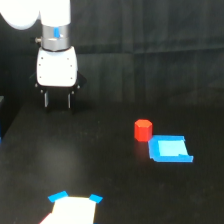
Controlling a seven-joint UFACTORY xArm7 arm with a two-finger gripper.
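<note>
Above the left rear of the dark table hangs my gripper (58, 100), pointing down. Its two small fingers stand apart, and nothing shows between them. Well to its right, a small red block (143, 130) with a roughly six-sided outline rests on the table. Just right of and in front of the block lies a square outlined in blue tape (160, 157), its inside pale blue. Block and tape look very close together; whether they touch is hard to tell.
A pale patch (72, 212) with blue tape at its corners is cut off by the bottom edge. Something blue (6, 118) shows at the far left. The middle of the dark table (90, 150) is clear. A dark curtain (150, 60) hangs behind.
</note>
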